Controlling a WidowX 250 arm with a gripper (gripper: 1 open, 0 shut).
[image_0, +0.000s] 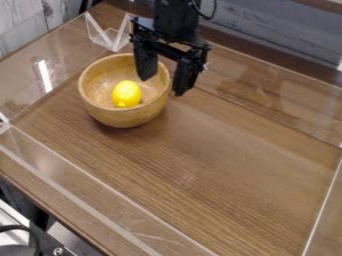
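My black gripper hangs over the right side of a wooden bowl, its two dark fingers spread open. Inside the bowl, left of the gripper, lies a yellow rounded object. I cannot tell whether the gripper touches the bowl's rim.
A clear plastic item is at the back left, and another pale transparent piece is partly in view at the left edge. A dark cable runs at the bottom left. The wooden table is clear to the right and in front.
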